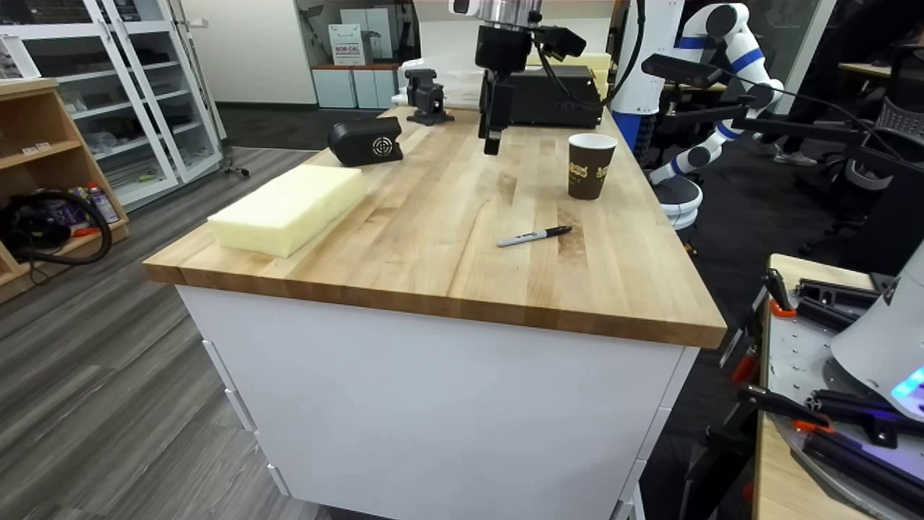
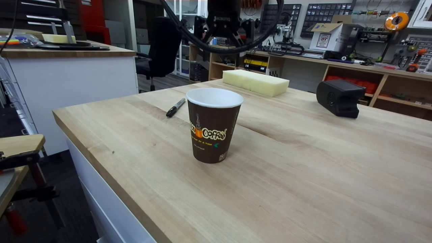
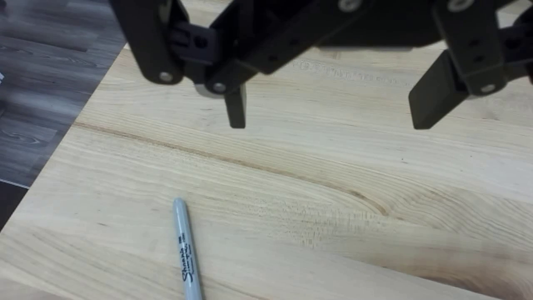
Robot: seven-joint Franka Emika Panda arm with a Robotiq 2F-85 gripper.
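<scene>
My gripper is open, its two fingertips wide apart with only bare wood visible beneath them in the wrist view. In the first exterior view the gripper [image 1: 491,143] hangs above the tabletop, pointing down, farther back than the pen. A grey Sharpie marker [image 3: 187,255] with a black cap lies flat on the wood, below and left of the fingers in the wrist view, its lower end cut off by the frame. The same marker [image 1: 534,235] rests near the table's front. A brown paper coffee cup [image 2: 213,131] with a white inside stands upright near the table edge.
A pale yellow foam block [image 1: 290,208] lies along the left table edge. Behind it sits a black rounded object [image 1: 365,141], with a dark stand [image 1: 424,97] and a black box [image 1: 554,97] farther back. Bare wood fills the middle of the table.
</scene>
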